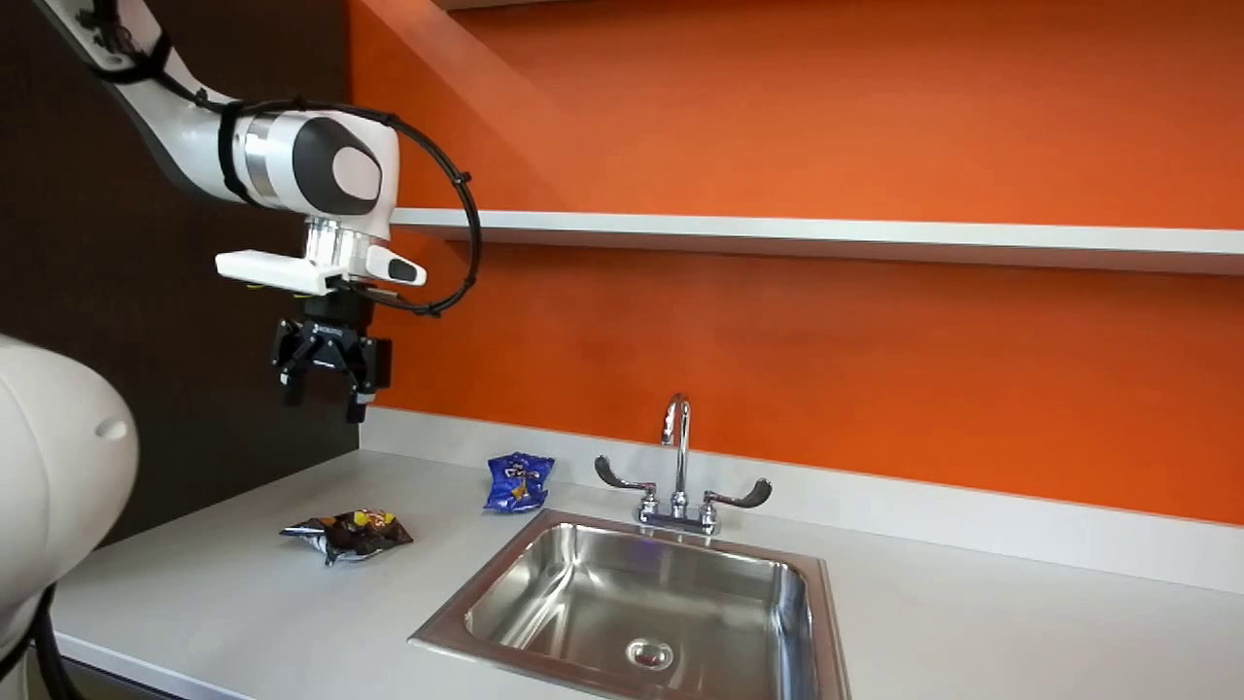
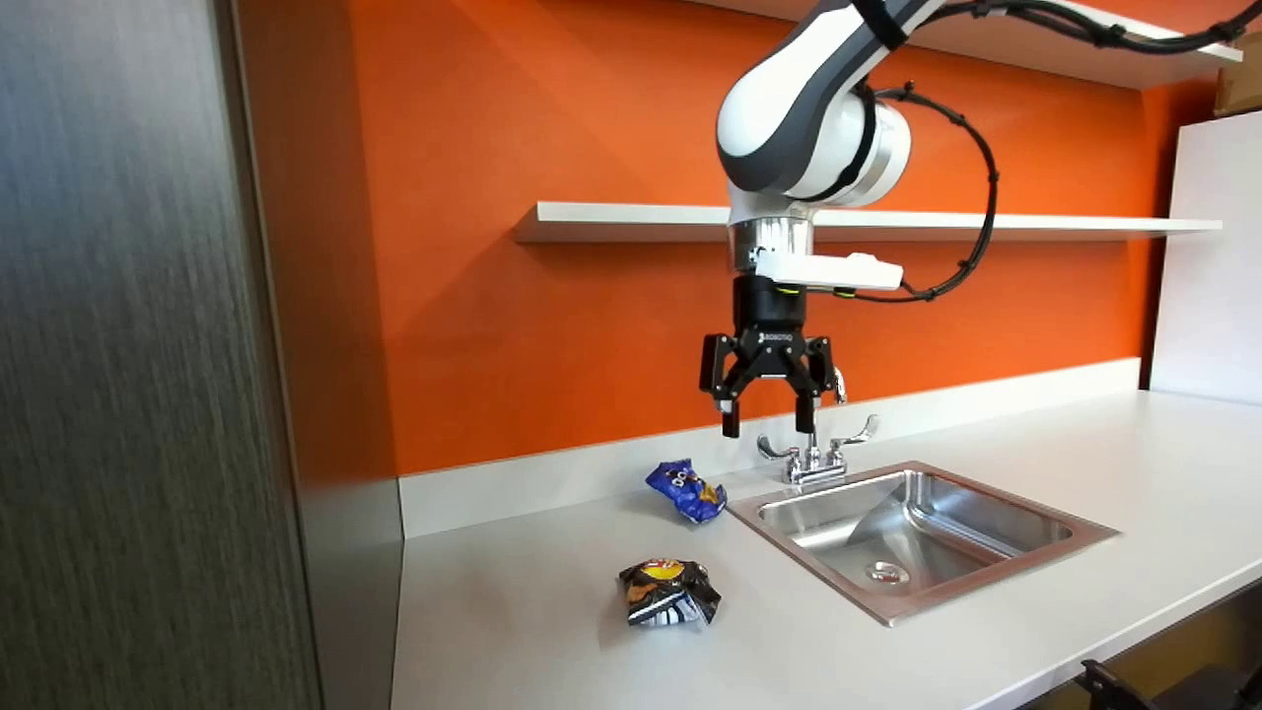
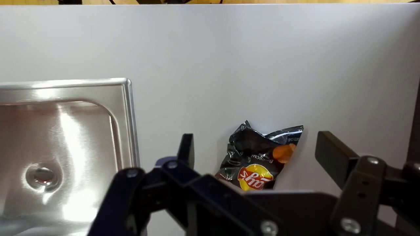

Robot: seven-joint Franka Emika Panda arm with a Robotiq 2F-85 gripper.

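A black Lay's chip bag [image 1: 350, 535] lies on the counter left of the sink; the wrist view shows this bag [image 3: 256, 157] below and between the spread fingers. Behind it, close to the backsplash, rests a blue snack bag [image 1: 518, 482], which also appears as a blue packet [image 2: 688, 491] in exterior view 2. My gripper [image 1: 324, 406] is open, pointing down well above the counter, with only air between its fingertips. The blue bag is out of the wrist view.
A steel sink [image 1: 834, 630] is set into the counter, with a faucet [image 1: 679, 467] and two lever handles at its back. Over it runs a white wall shelf [image 1: 816, 229]. A dark panel [image 2: 314, 355] bounds the left side. Bare counter [image 1: 1026, 618] extends to the sink's right.
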